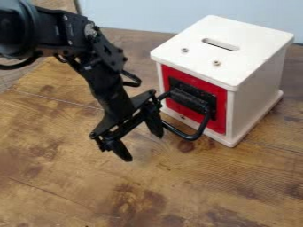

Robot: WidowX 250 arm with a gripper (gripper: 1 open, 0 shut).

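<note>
A white wooden box (254, 106) stands on the right, with a slot and two screws on top and a red front panel (175, 78) carrying a black latch with a looped handle (190, 133). My black gripper (140, 142) points down in front of the box, left of the handle, its fingers spread apart with nothing visible between them. Whether a finger touches the handle cannot be told.
The wooden tabletop (83, 191) is clear in front and to the left. A pale wall or surface runs behind the box at the top.
</note>
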